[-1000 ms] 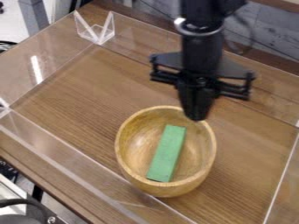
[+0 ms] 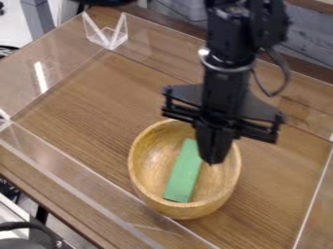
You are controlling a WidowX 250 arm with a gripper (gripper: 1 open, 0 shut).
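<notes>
A round wooden bowl [image 2: 152, 166] sits on the table toward the front, with a green rectangular block [image 2: 184, 171] lying inside it. My gripper [image 2: 213, 146] is over the back part of the bowl, pointing down, just behind and right of the block. Its fingers are shut, and I see nothing held between them; the tips are small and dark in this view.
The wooden table [image 2: 85, 112] is clear to the left and right of the bowl. A clear plastic piece [image 2: 107, 29] stands at the back left. A wall runs along the back edge, and clear side edging borders the table.
My gripper has come down and toward the front, lower over the bowl. The bowl and green block look unmoved.
</notes>
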